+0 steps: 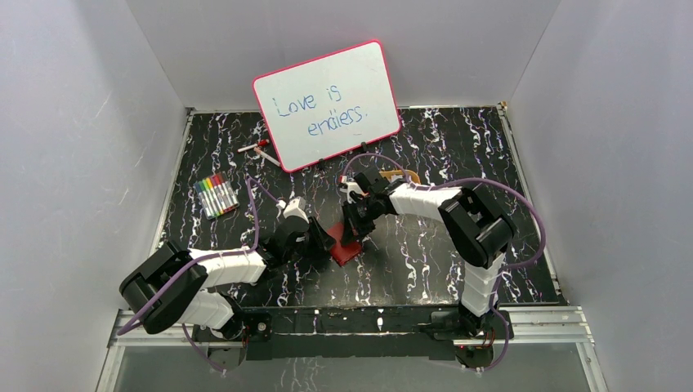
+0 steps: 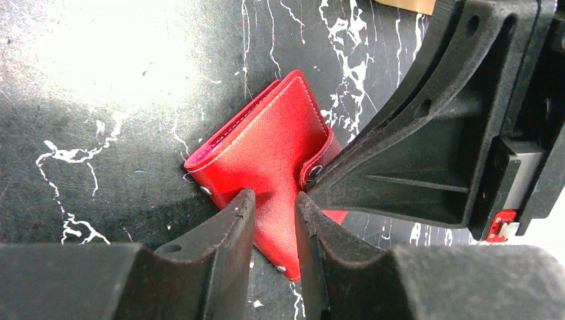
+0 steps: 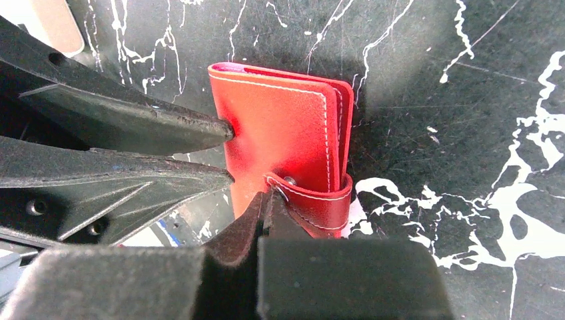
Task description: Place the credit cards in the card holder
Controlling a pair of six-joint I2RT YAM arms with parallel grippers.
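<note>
The red card holder lies on the dark marbled table between both grippers, folded, with its strap and metal snap showing. My left gripper has a gap between its fingertips, which are right by the holder's face; red leather and a little of the dark table show behind the gap. At the strap, my right gripper is shut, its tips against or just beside the snap; whether any strap edge is between them is hidden. A pink lining or content shows at the holder's open edge. No loose credit card can be made out.
A tan-framed tray with pale items stands behind the right arm, partly covered. Several colored markers lie at the left. A whiteboard leans at the back, with two pens beside it. The front right table is clear.
</note>
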